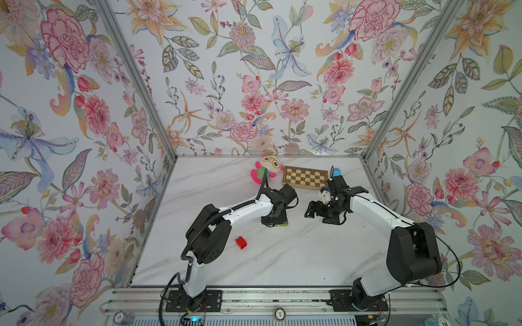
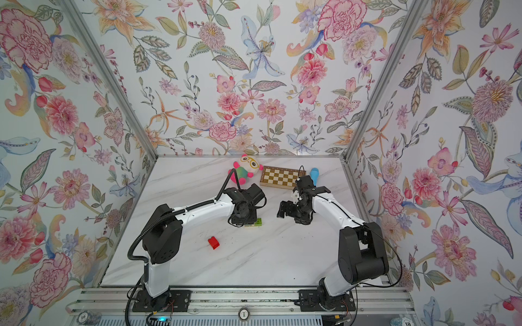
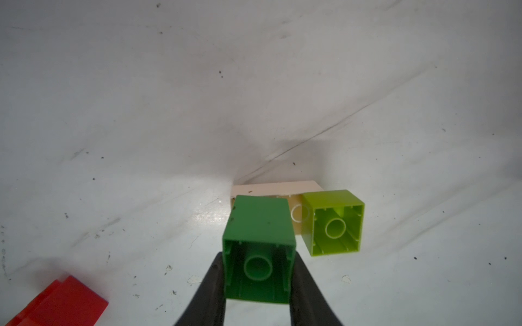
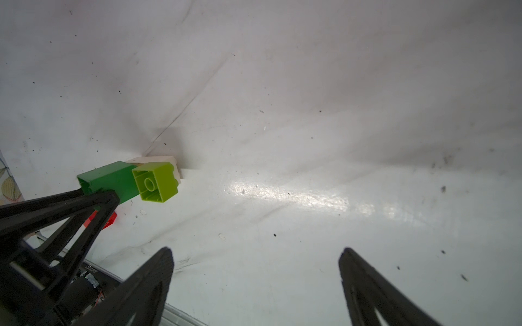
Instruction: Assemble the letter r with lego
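In the left wrist view a dark green brick (image 3: 258, 222) is pinched by my left gripper, its hollow underside facing the camera. Behind it lies a tan brick (image 3: 272, 188), partly hidden by the green one. A lime green brick (image 3: 334, 222) is at the tan brick's right end, hollow side showing. Whether the dark green brick is pressed onto the tan one I cannot tell. The red brick (image 3: 65, 304) lies apart at lower left; it also shows in the top left view (image 1: 241, 242). My right gripper stands open and empty, right of the bricks.
At the back are a pink and green plush toy (image 1: 266, 168), a checkered board (image 1: 305, 177) and a blue object (image 1: 336, 171). The two grippers are fairly close together at mid-table. The front and right of the white table (image 1: 293, 260) are clear.
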